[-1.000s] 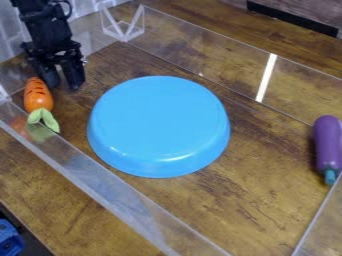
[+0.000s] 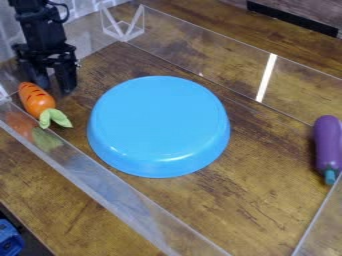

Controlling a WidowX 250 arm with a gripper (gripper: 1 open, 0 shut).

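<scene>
The black gripper (image 2: 47, 55) is at the upper left, inside the clear-walled bin against its left side. Its fingertips reach down just above and behind a toy carrot (image 2: 38, 100), orange with pale green leaves, lying along the left wall. Whether the fingers are open or shut cannot be made out.
A large upturned blue bowl or disc (image 2: 159, 125) fills the centre of the floor. A purple toy eggplant (image 2: 327, 145) lies at the right. Clear walls (image 2: 160, 225) cross the view. Wooden floor is otherwise bare above and right of the blue disc.
The gripper has shifted slightly left from where it was a second ago. The carrot's leafy end has moved a little to the right, so it lies more slanted.
</scene>
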